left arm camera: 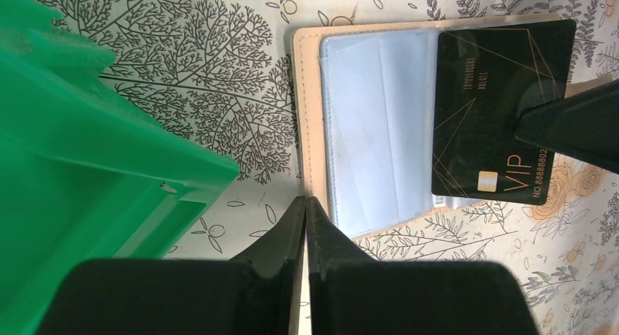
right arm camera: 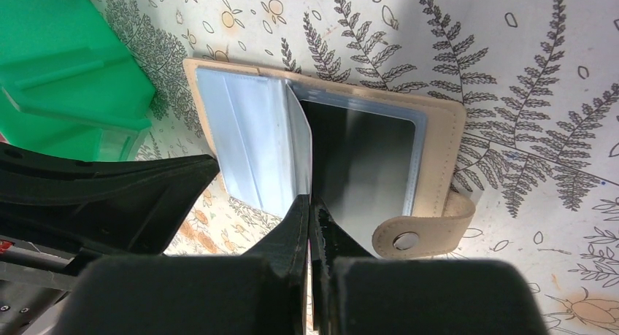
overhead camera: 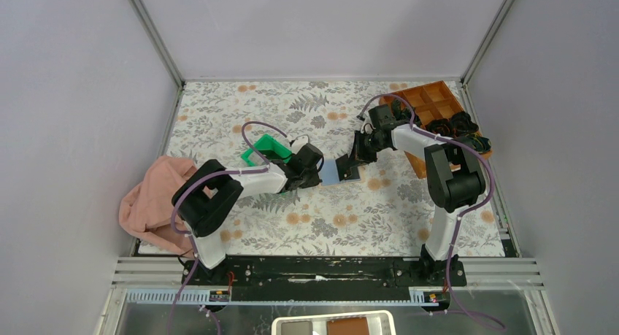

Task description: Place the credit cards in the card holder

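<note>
The beige card holder (right arm camera: pixel 447 141) lies open on the table, its pale blue sleeve (left arm camera: pixel 376 131) at the left and a dark clear-window panel (right arm camera: pixel 365 152) at the right. A black VIP card stands tilted up beside the sleeve, nearly edge-on in the right wrist view. My right gripper is shut on that card's thin edge, and one of its fingers (left arm camera: pixel 562 127) covers part of the black face. At the holder's left border, my left gripper is shut with its tips touching the edge; nothing clearly shows between them.
A green container (left arm camera: pixel 109 167) stands close to the left of the holder. At the back right is an orange compartment tray (overhead camera: pixel 416 98) holding dark items. A pink cloth (overhead camera: pixel 157 196) lies at the left; the front table area is clear.
</note>
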